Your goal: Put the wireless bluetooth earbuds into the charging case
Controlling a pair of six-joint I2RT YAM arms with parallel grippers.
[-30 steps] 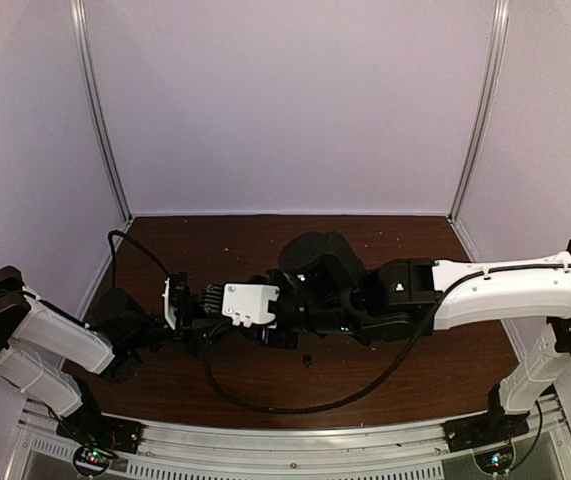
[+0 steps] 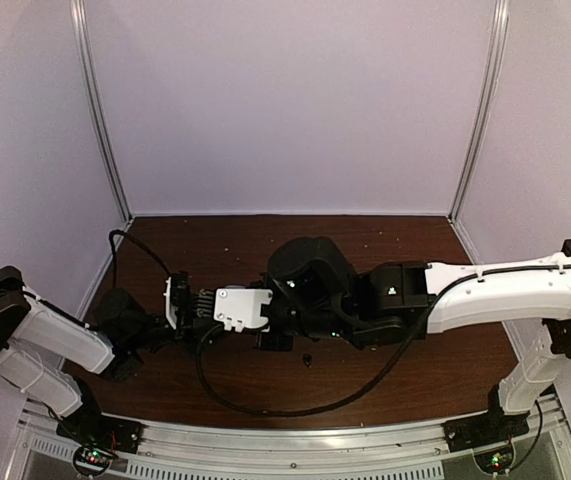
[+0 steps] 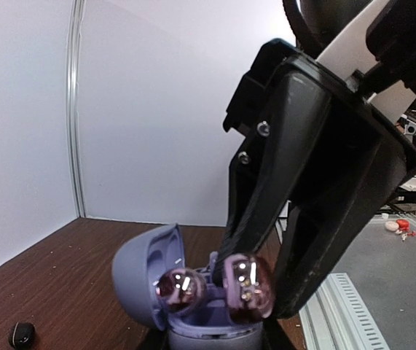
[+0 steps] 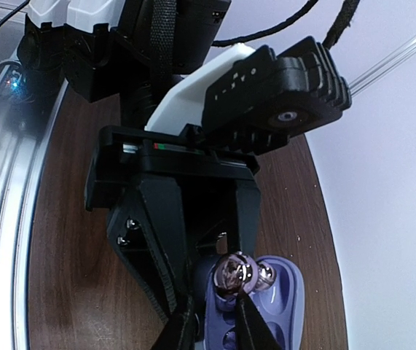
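Observation:
The purple charging case (image 3: 216,332) stands with its lid (image 3: 138,273) open, and my left gripper is shut on its lower part. One shiny earbud (image 3: 181,290) is at the case's left side. A second earbud (image 3: 248,288) is at the right side, near the tips of my right gripper. That gripper's fingers stand apart; whether they touch this earbud I cannot tell. In the right wrist view an earbud (image 4: 233,273) shows just beyond those fingertips. Whether either bud is fully seated is unclear. From the top, the right arm hides the case.
A small black object (image 2: 307,360) lies on the brown table (image 2: 405,380), below the right arm. The right arm's cable (image 2: 295,412) loops over the front of the table. Apart from that, the right part of the table is clear.
Over the last second my right gripper has shifted slightly to the left, toward the left gripper. The left arm has stayed in place.

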